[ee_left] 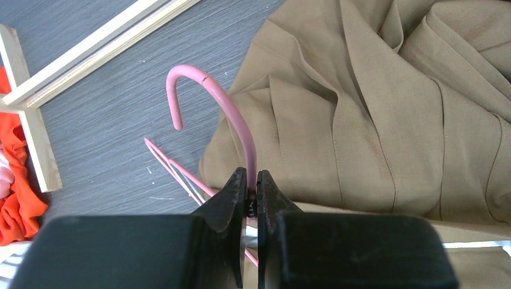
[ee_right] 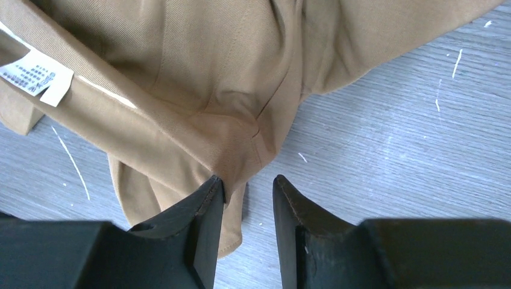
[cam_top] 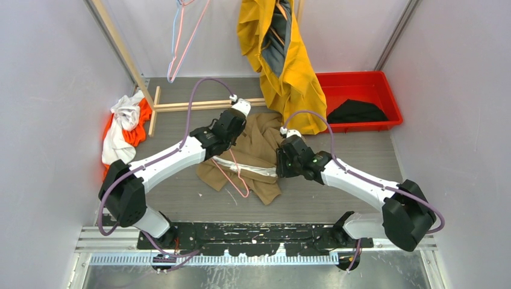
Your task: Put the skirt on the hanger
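The tan skirt point(cam_top: 262, 135) lies spread on the grey floor, with a white band along its folded waist. My left gripper is shut on a pink hanger point(ee_left: 229, 108) just below its hook, held over the skirt; in the top view the hanger's loop hangs toward the front. My right gripper is open low at the skirt's right end, where a folded corner point(ee_right: 241, 147) reaches the left finger; whether they touch is unclear.
Wooden rack bars point(cam_top: 187, 106) lie behind, with hangers point(cam_top: 174, 60) and a yellow garment point(cam_top: 301, 90) hanging above. A red bin point(cam_top: 388, 102) holds dark cloth at back right. White and orange cloths point(cam_top: 117, 144) lie at left.
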